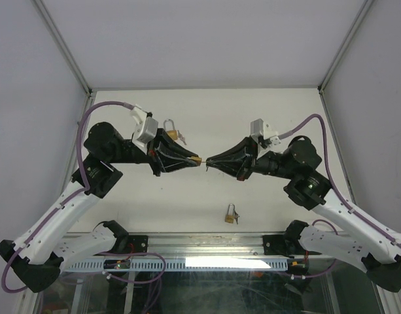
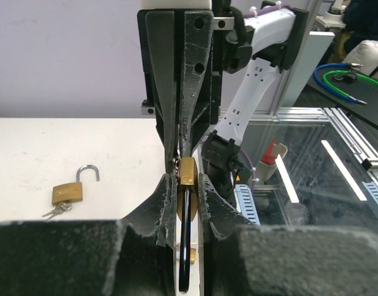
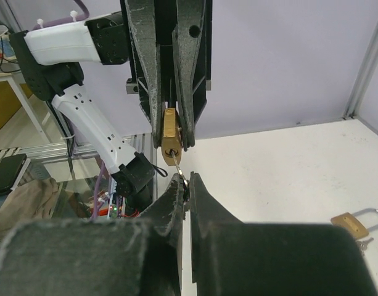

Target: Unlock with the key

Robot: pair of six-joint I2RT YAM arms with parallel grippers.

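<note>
A brass padlock is held in the air, my left gripper [image 1: 196, 161] shut on it; in the right wrist view its brass body [image 3: 171, 131] faces me end-on, with a thin key [image 3: 177, 163] at its keyhole. My right gripper [image 1: 210, 161] is shut around that key's end, facing the left gripper, its fingertips just short of the lock. Whether the key is fully inserted I cannot tell.
An open padlock with keys [image 2: 67, 193] lies on the white board [image 1: 154, 196] at the back left, another padlock [image 1: 229, 217] near the front edge. The board's middle is clear; grey walls surround it.
</note>
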